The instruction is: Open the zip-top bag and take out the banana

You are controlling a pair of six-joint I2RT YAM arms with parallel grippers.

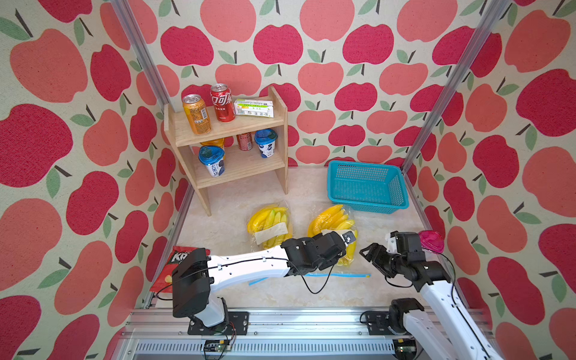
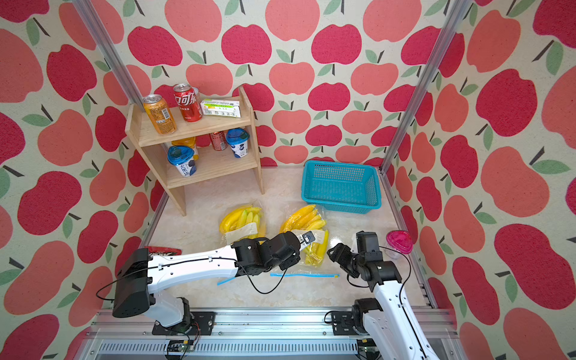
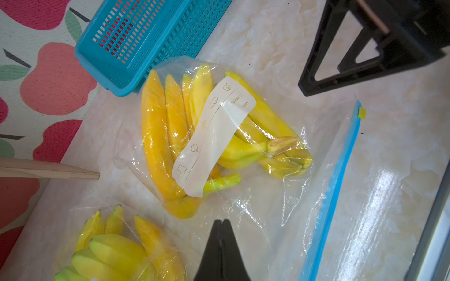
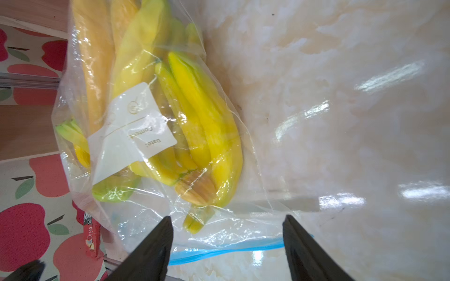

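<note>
A clear zip top bag of bananas (image 3: pixel 166 135) with a white label and blue zip strip (image 3: pixel 335 187) lies on the table near the middle right. My left gripper is over the bag, shut, with nothing showing between its fingers. My right gripper hangs above the bag's zip end, fingers apart, with nothing held between them; in the left wrist view it is at upper right. A second bag of bananas (image 1: pixel 264 220) lies to the left, partly hidden by the left arm in the top right view.
A blue basket (image 1: pixel 366 186) stands at the back right, a wooden shelf (image 1: pixel 234 168) with cans and cups at the back left. A pink container (image 2: pixel 399 240) sits at the right edge, a red chips bag (image 1: pixel 165 276) at the front left. Table between basket and shelf is mostly clear.
</note>
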